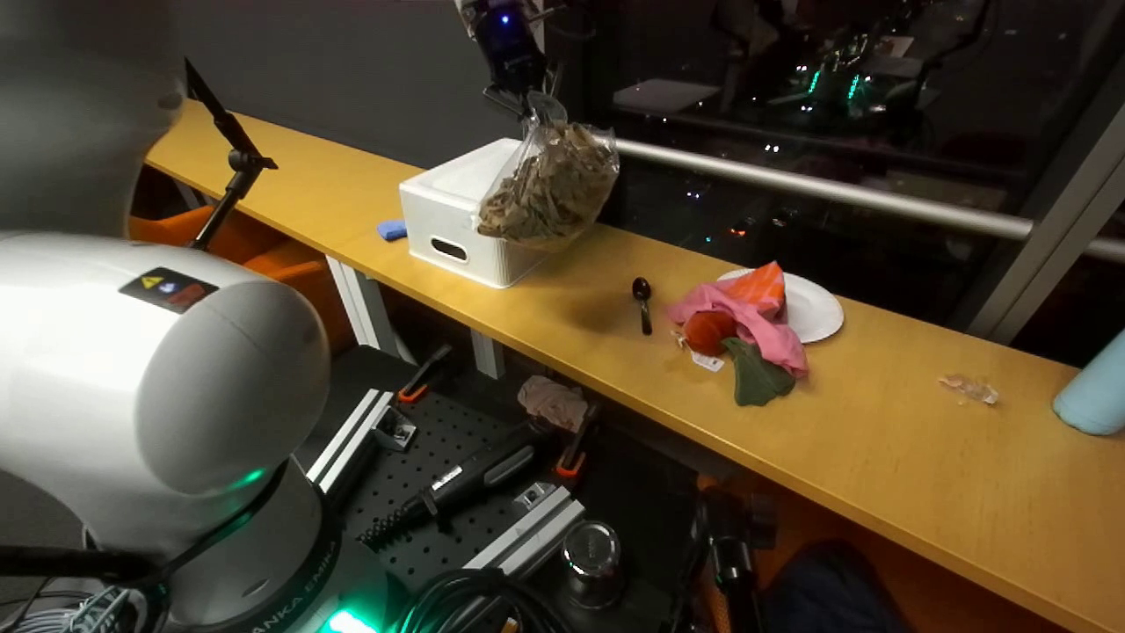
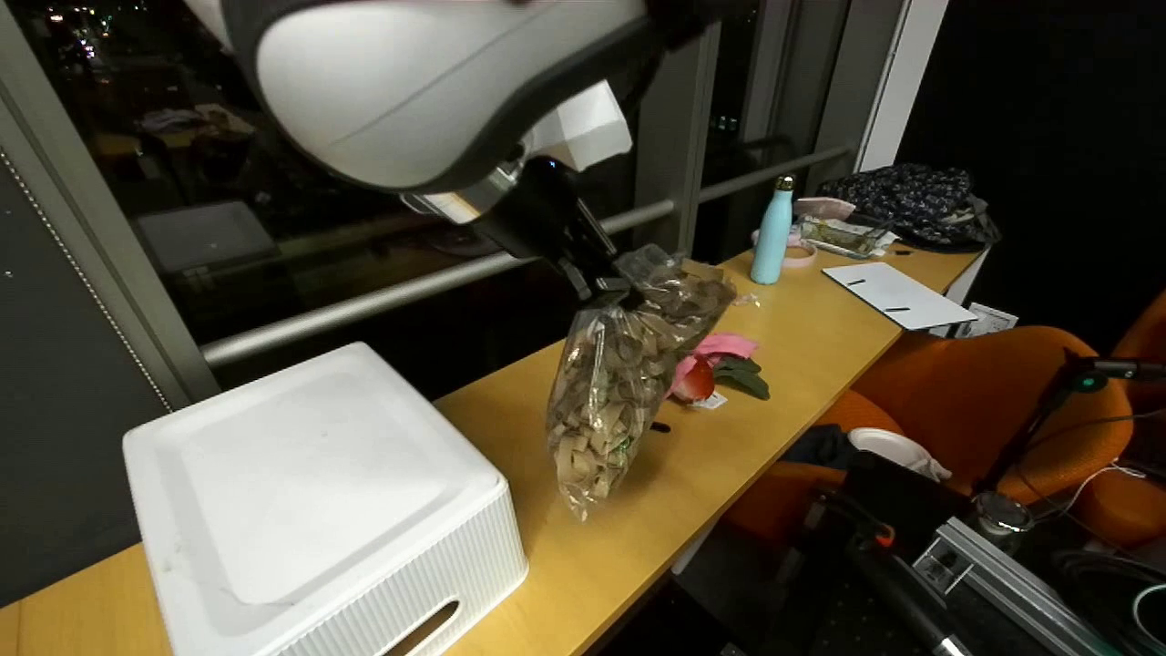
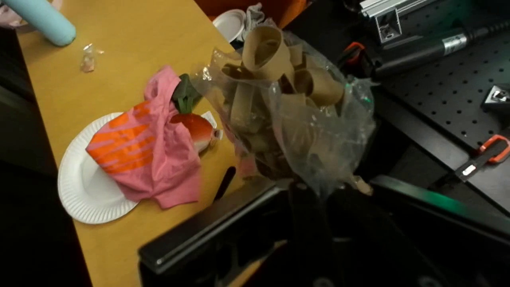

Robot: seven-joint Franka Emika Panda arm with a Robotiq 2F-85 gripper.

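A clear plastic bag [image 1: 555, 185] full of brown curled pieces hangs in the air from my gripper [image 1: 530, 100]. In the wrist view the fingers are closed on the thin gathered film of the bag [image 3: 306, 110]. Seen from exterior view 2, the bag [image 2: 629, 383] dangles over the table, to the right of a white box [image 2: 328, 470] whose flat top is bare. The gripper [image 2: 607, 295] points downward above the bag. How far the bag's lower end is from the tabletop is hard to tell.
Along the table [image 1: 896, 443] lie a black spoon [image 1: 643, 306], a pink cloth [image 1: 775, 332] over a white paper plate [image 1: 817, 311], a red-and-green plush item [image 1: 709, 332], and a blue bottle [image 1: 1097, 390]. A metal rail [image 1: 823, 190] runs behind.
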